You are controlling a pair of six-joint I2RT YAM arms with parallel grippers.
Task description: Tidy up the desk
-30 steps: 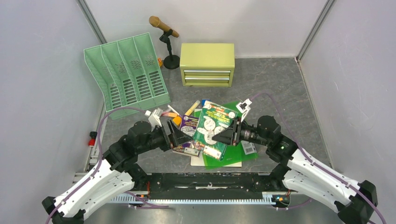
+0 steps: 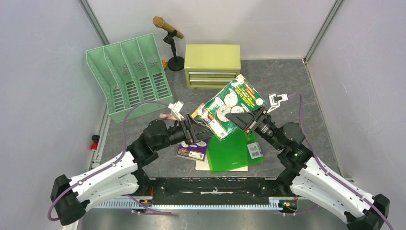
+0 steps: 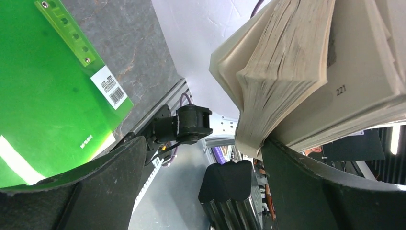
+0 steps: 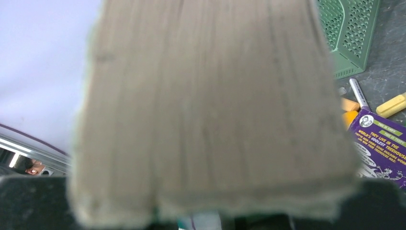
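Observation:
My right gripper (image 2: 244, 120) is shut on a green book (image 2: 229, 103), raised over the desk's middle; its page block (image 4: 210, 105) fills the right wrist view. My left gripper (image 2: 198, 125) stands open at the book's lower left, pages (image 3: 277, 72) close to its fingers in the left wrist view. Beneath lie a green folder (image 2: 225, 153), a purple book (image 2: 191, 151) and, in the right wrist view, markers and yellow items (image 4: 390, 104). A green divided rack (image 2: 115, 110) stands at the back left.
A yellow drawer cabinet (image 2: 212, 57) and a microphone on a stand (image 2: 176, 62) stand at the back. Desk surface is bare at the right.
The green book has risen and moved toward the back right with my right gripper. My left gripper has moved up and rightward to the book.

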